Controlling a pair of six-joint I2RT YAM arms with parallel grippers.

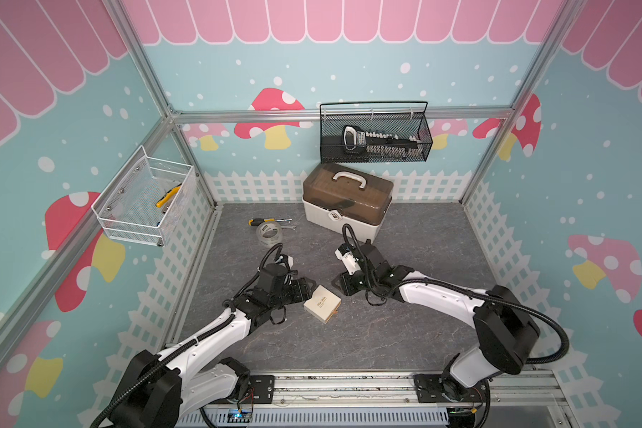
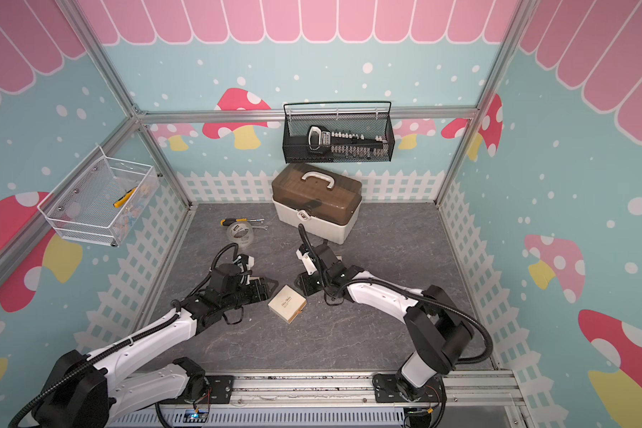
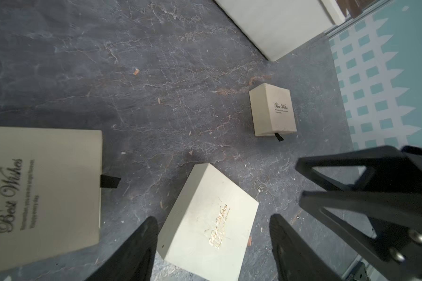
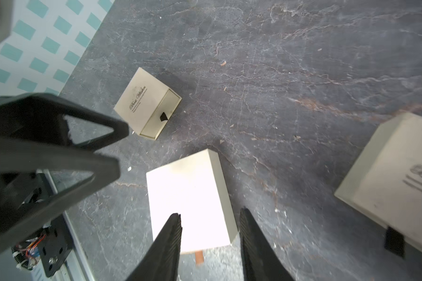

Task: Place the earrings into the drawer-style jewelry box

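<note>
A square cream box (image 1: 322, 304) with lettering on its lid lies between my two grippers, an orange-brown tab at its edge. My left gripper and my right gripper both stand part open over it, with nothing seen held. In the left wrist view a cream "Best Wishes" box (image 3: 47, 196) with a black tab lies to the left and a smaller one (image 3: 272, 110) beyond. In the right wrist view boxes with black tabs show at upper left (image 4: 145, 100) and right (image 4: 391, 178). No earrings can be made out.
A brown-lidded toolbox (image 1: 346, 203) stands at the back, with a tape roll (image 1: 268, 233) and screwdriver (image 1: 261, 222) to its left. Wire baskets hang on the back and left walls. The front of the table has clear room.
</note>
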